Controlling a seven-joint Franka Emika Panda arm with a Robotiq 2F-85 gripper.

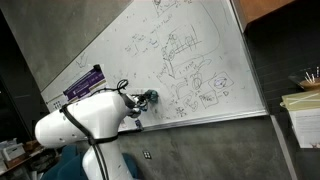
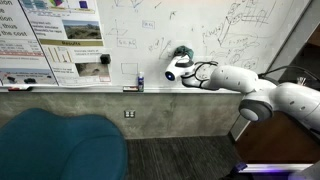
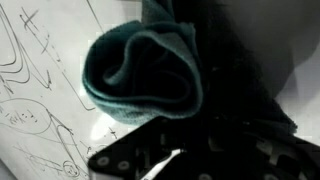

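Note:
A rolled teal cloth fills the middle of the wrist view, its folds curled into a loop. My gripper is shut on it, though dark shadow hides much of where the fingers meet the cloth. In exterior view 2 the cloth is at the whiteboard, with the gripper just below it. Pen drawings and writing cover much of the whiteboard. From exterior view 1 the gripper appears close to the board's lower left part; contact with the surface cannot be made out.
A marker tray runs along the board's lower edge, with a small bottle on it. Posters hang at the left. A blue chair stands in front of the wall. Open floor lies below the arm.

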